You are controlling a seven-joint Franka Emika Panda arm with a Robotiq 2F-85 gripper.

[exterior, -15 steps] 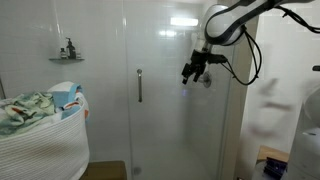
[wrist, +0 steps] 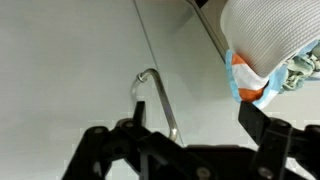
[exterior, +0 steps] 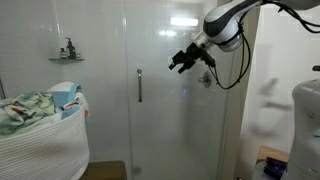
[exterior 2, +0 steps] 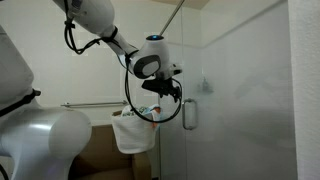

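Observation:
My gripper (exterior: 177, 68) hangs in front of the glass shower door, right of the metal door handle (exterior: 140, 86) and apart from it. In the wrist view the fingers of the gripper stand wide apart, open, with no object held between them. The curved handle (wrist: 157, 95) shows there beyond the left finger. A white woven basket (exterior: 45, 150) of towels (exterior: 25, 112) stands at the left in exterior view 1. Toward the upper right of the wrist view are the same basket (wrist: 262, 32) and a blue, white and orange cloth (wrist: 245, 76) at its rim.
A small shelf (exterior: 66, 59) with bottles is on the tiled wall behind the glass. A second metal fitting (exterior: 207, 79) sits on the right, near the arm. The space between gripper and handle looks clear.
My gripper has moved left and slightly up in exterior view 1, its wrist tilting toward the handle side. The basket, towels and door look the same.

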